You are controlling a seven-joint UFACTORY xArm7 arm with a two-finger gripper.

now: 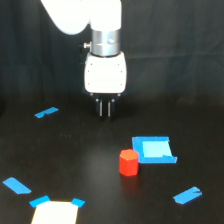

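A red block (129, 162) with a hexagonal outline sits on the dark table. It stands at the near left corner of a square outlined in blue tape (151, 138), which has a pale patch (157, 149) inside it. My gripper (105, 107) hangs below the white arm (105, 74), up and to the left of the block and well apart from it. The dark fingers are small against the black background, so how far apart they stand cannot be made out. Nothing is seen hanging from them.
At the front left lies a pale yellow square (54, 213) with blue tape (39, 201) at its corners. Loose blue tape strips mark the far left (46, 112), left (16, 186) and right (187, 195). The rest of the table is clear.
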